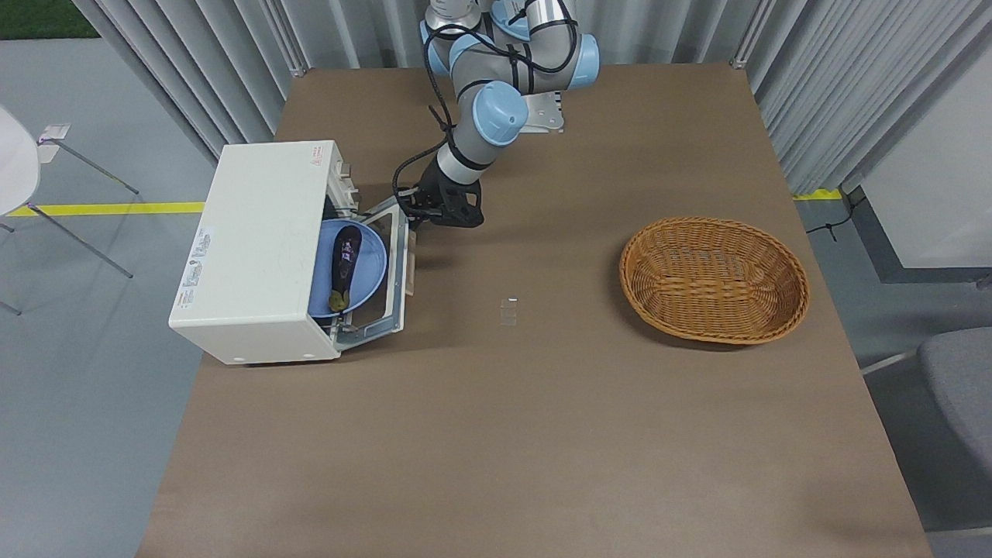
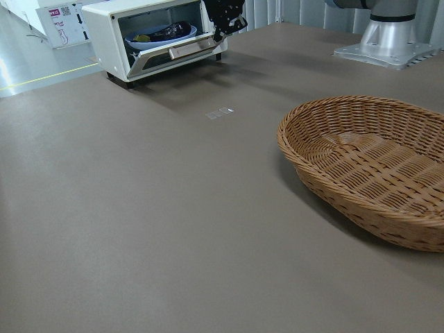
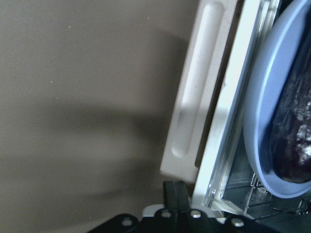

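Note:
A white toaster oven (image 1: 251, 251) stands at the left of the table, its glass door (image 1: 404, 284) tilted partly closed. On a blue plate (image 1: 370, 270) inside the opening lies an eggplant (image 1: 344, 260). My gripper (image 1: 420, 206) is at the door's far end; in the wrist view its black fingers (image 3: 176, 196) are together, low beside the door handle (image 3: 197, 92), with nothing seen held between them. Whether they touch the door is hard to tell.
An empty wicker basket (image 1: 713, 279) sits on the right of the table. The brown tabletop (image 1: 549, 437) is clear in the foreground, and something small and transparent lies near the middle.

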